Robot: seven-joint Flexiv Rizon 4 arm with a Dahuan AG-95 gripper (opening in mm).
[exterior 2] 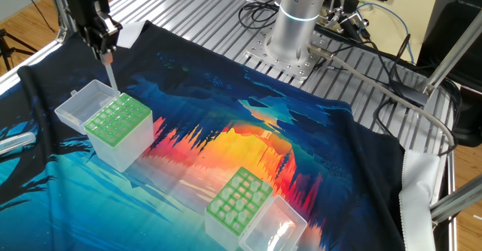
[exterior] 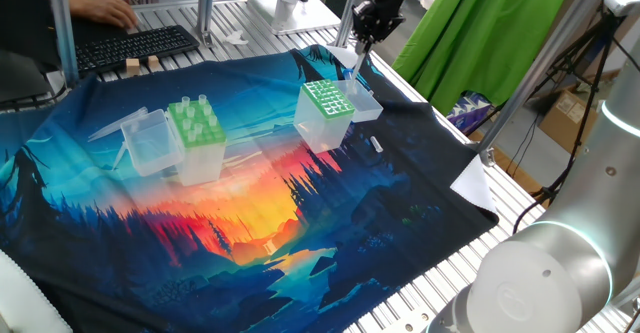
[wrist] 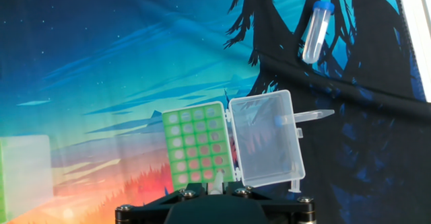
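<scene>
A clear pipette tip (exterior 2: 112,76) hangs point down from my gripper (exterior 2: 107,56), which is shut on its upper end. Below it stands a clear tip box (exterior 2: 124,149) with a green grid top (exterior 2: 119,120) and its clear lid (exterior 2: 80,106) folded open. In exterior view 2 the tip's lower end appears close to the grid's back edge; whether it touches is unclear. From the wrist view, the tip (wrist: 219,179) overlaps the grid's near right corner, and the grid's holes look empty. A second green-topped box (exterior: 203,158) carries several upright tips (exterior: 193,123).
Loose tips lie by the second box's open lid (exterior: 152,143). A blue-capped tube (wrist: 316,34) rests on the dark part of the cloth, and another loose tip (wrist: 315,115) beside the lid. Bare cloth (exterior: 300,263) spreads out in front of both boxes.
</scene>
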